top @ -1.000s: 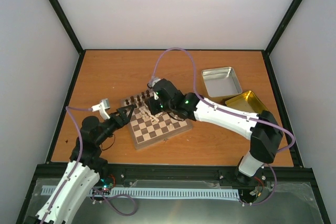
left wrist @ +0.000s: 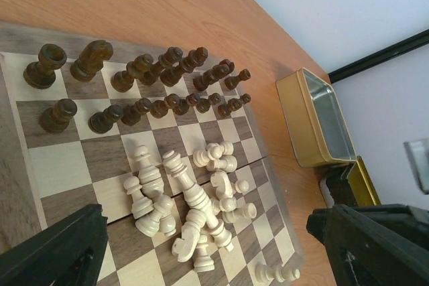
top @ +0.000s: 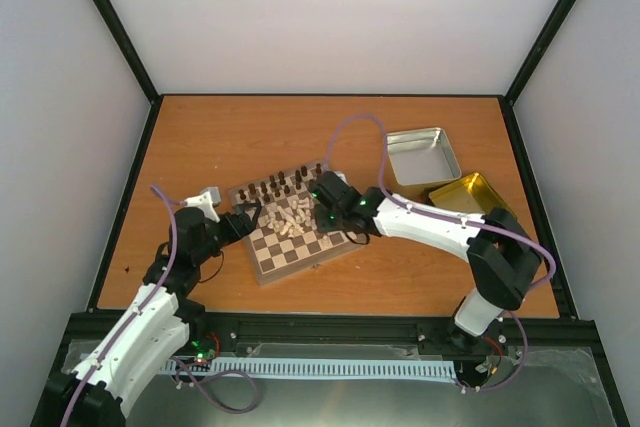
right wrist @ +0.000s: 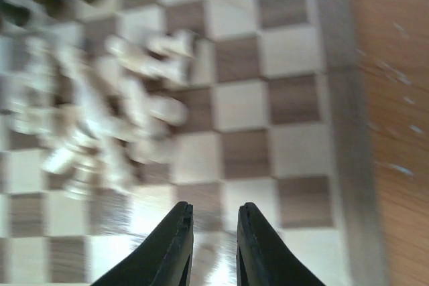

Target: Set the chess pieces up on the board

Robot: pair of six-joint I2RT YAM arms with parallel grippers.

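Note:
The chessboard (top: 290,258) carries dark pieces standing in rows along its far side, such as a dark knight (left wrist: 90,61). White pieces lie in a jumbled heap in the middle, a tall white piece (left wrist: 194,195) among them. My left gripper (top: 250,213) is open at the board's left side, its fingers spread above the squares. My right gripper is over the board's right part, fingertips close together; the right wrist view is blurred, and whether anything is between them is hard to see, though a pale shape shows below them.
A silver tray (top: 421,154) and a gold tray (top: 469,196) sit right of the board on the wooden table (top: 200,137). The table's back and left are clear. The right arm spans the space between board and trays.
My right gripper has moved right and toward the front over the board. The left arm has shifted slightly, with its wrist further right.

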